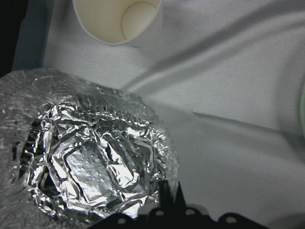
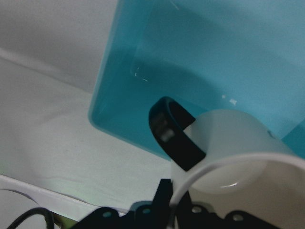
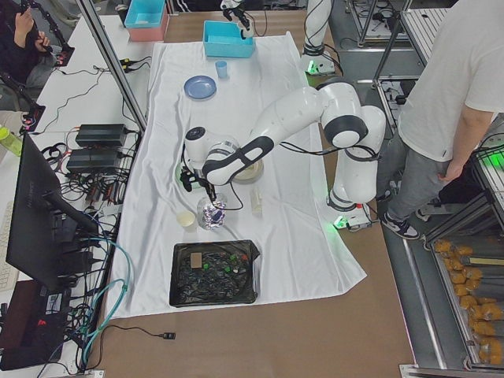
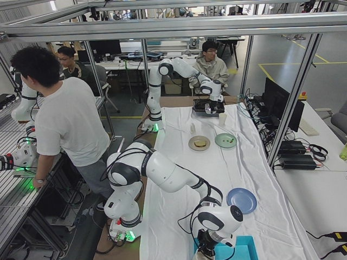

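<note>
A clear bowl [image 3: 212, 214] lined with crumpled foil [image 1: 90, 171] is at my left gripper, whose fingers close on its rim in the left wrist view. A white paper cup [image 3: 186, 220] stands beside it. My right gripper is shut on the rim of a white mug [image 2: 221, 133] with a black handle, held over the turquoise bin [image 2: 102, 95] at the far end of the table.
Blue plate [image 3: 200, 87] and blue cup [image 3: 222, 68] stand near the bin. Beige plate [image 4: 193, 143] and green plate [image 4: 225, 140] are mid-table. A black tray [image 3: 213, 299] lies at the near end. A person stands beside the table.
</note>
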